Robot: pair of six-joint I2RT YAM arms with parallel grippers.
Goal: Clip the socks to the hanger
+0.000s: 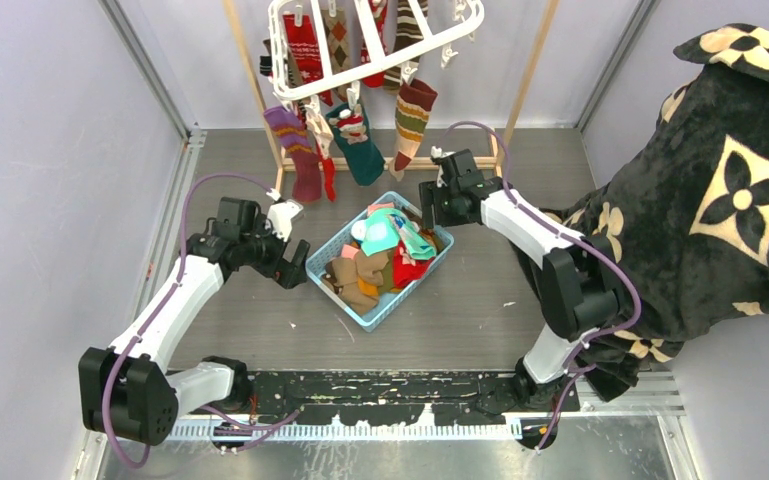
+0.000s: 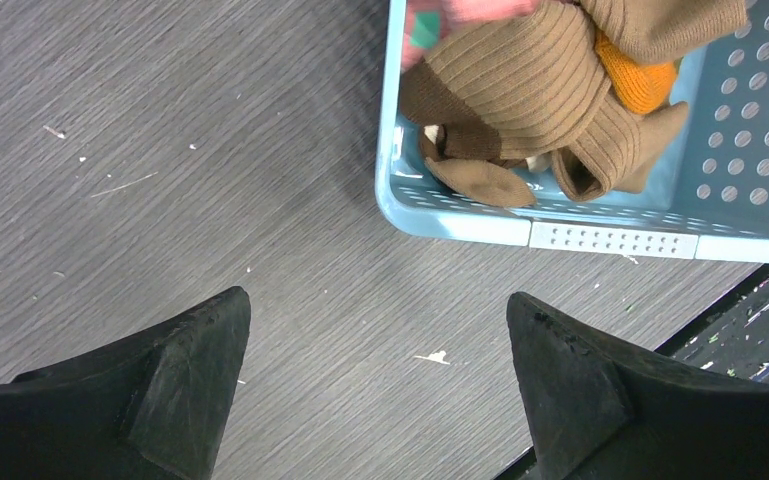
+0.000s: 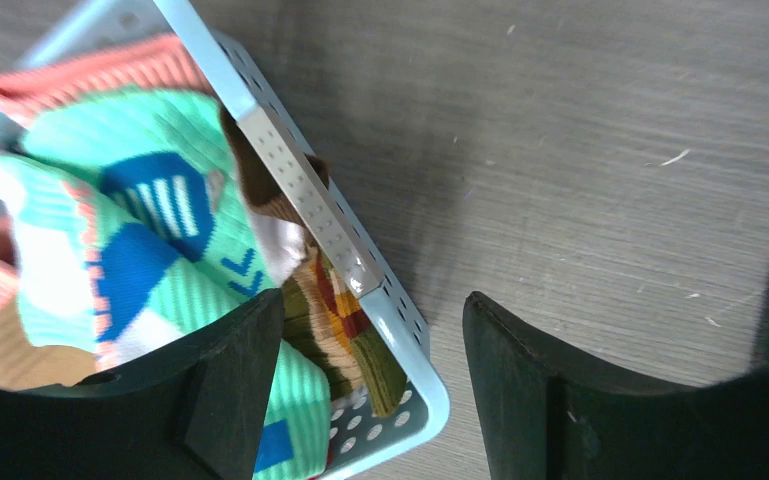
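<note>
A light-blue basket [image 1: 370, 320] full of socks stands on the floor, with brown socks [image 2: 505, 70] at its near end and a turquoise sock [image 3: 160, 180] at the other. Above and behind it, a white hanger [image 1: 380, 65] carries several hanging socks [image 1: 355, 145]. My left gripper [image 1: 293, 262] is open and empty just left of the basket, its fingers outside the rim in the left wrist view. My right gripper [image 1: 434, 205] is open above the basket's back-right end; in the right wrist view the rim and socks lie below its fingers, nothing held.
A dark flowered blanket [image 1: 690, 250] fills the right side beside my right arm. A wooden frame [image 1: 526, 60] stands at the back around the hanging socks. Bare floor [image 1: 250, 320] lies left of the basket and in front of it.
</note>
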